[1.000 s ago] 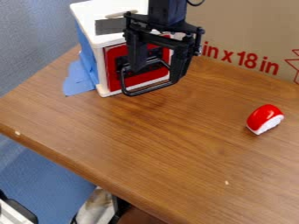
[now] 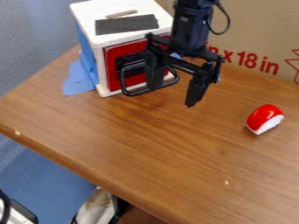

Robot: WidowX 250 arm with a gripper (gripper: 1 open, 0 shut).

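Observation:
My black gripper point(image 2: 176, 73) hangs in front of a small white box appliance point(image 2: 90, 17) with a red front and a black wire handle frame point(image 2: 138, 90). The gripper's two fingers are spread apart, one near the handle frame and the other to its right over bare table; nothing shows held between them. A red-and-white rounded object point(image 2: 264, 118) lies on the right of the wooden table.
A blue cloth point(image 2: 77, 81) lies left of the appliance. A cardboard panel point(image 2: 263, 31) stands behind. The front and middle of the table point(image 2: 140, 157) are clear, with the table's edge along the left.
The gripper has moved right and somewhat down from over the red front, uncovering more of it. The red-and-white object has stayed in place.

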